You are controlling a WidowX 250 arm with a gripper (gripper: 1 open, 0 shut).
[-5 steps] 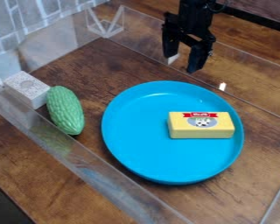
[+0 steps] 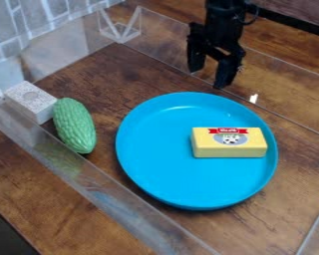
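My black gripper (image 2: 215,55) hangs at the top centre, above and behind the blue plate (image 2: 162,169); whether its fingers are open or shut is unclear at this size. A yellow box with a red label (image 2: 229,141) rests on the right part of the plate. A green cucumber-like object (image 2: 73,125) lies left of the plate, beside a pale speckled block (image 2: 29,102).
Clear low walls border the wooden surface (image 2: 116,80). Wood between the gripper and the plate is mostly bare, apart from a small white mark near the right of the gripper.
The gripper has shifted very slightly; the box, plate, cucumber and block stay where they were.
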